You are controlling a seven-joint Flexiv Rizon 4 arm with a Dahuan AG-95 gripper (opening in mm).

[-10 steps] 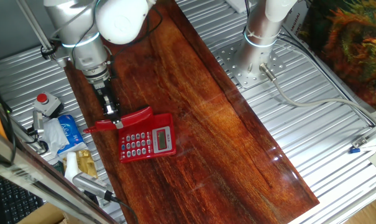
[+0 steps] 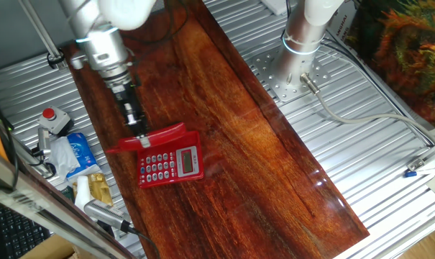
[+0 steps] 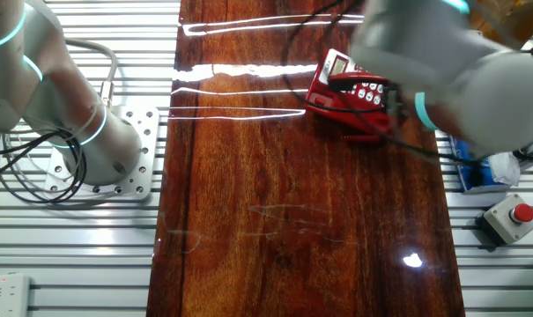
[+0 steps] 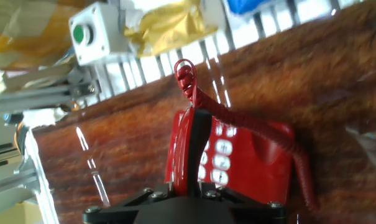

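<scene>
A red telephone base (image 2: 180, 173) with a grey keypad and small display lies on the wooden table. My gripper (image 2: 144, 141) is shut on the red handset (image 2: 168, 135) around its middle. In exterior view 1 the handset overlaps the base's edge on the cradle side and appears raised above it. From the wrist, the handset (image 4: 183, 146) is seen edge-on between the fingers, with the base (image 4: 271, 171) beyond it. A red coiled cord (image 4: 253, 124) runs from the handset's end past the base. In exterior view 2 the arm hides much of the phone (image 3: 323, 88).
Beside the table stand a red-buttoned box (image 2: 53, 119), a blue-and-white packet (image 2: 79, 154) and a gold wrapper (image 2: 100, 188). The base of my own arm (image 2: 300, 54) rises on the opposite side. Most of the wooden table (image 2: 260, 180) is clear.
In exterior view 1 the gripper and the handset have shifted a little to the right, across the base's edge. The base has stayed in place.
</scene>
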